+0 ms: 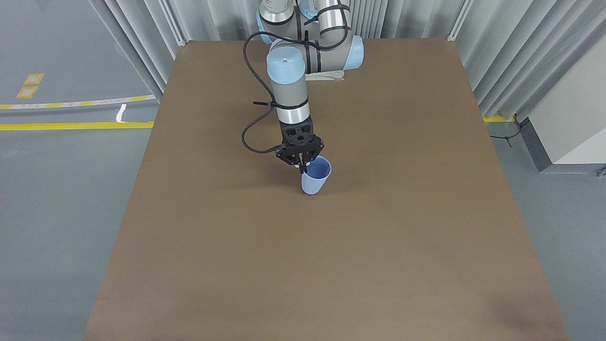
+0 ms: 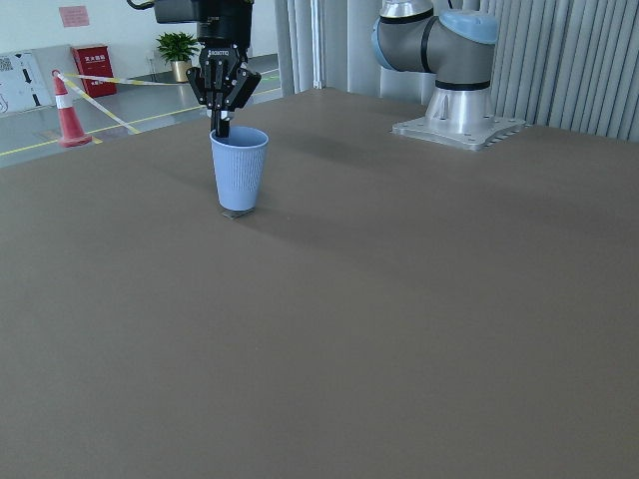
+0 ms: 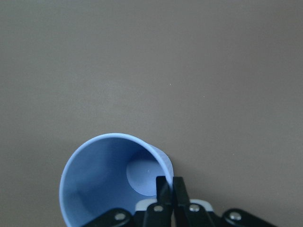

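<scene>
My gripper [image 1: 301, 165] is shut on the rim of a light blue cup [image 1: 314, 183] [image 2: 239, 179] [image 3: 94, 179], one finger inside it and one outside. The cup is nearly upright near the middle of the brown table [image 1: 318, 255], at or just above a small dark flat piece [image 2: 236, 216] that shows under its bottom. Whether the cup rests on that piece, I cannot tell.
The table is otherwise clear all round the cup. The robot's base [image 2: 457, 130] stands at the back edge, with pleated curtains [image 1: 216, 20] behind it.
</scene>
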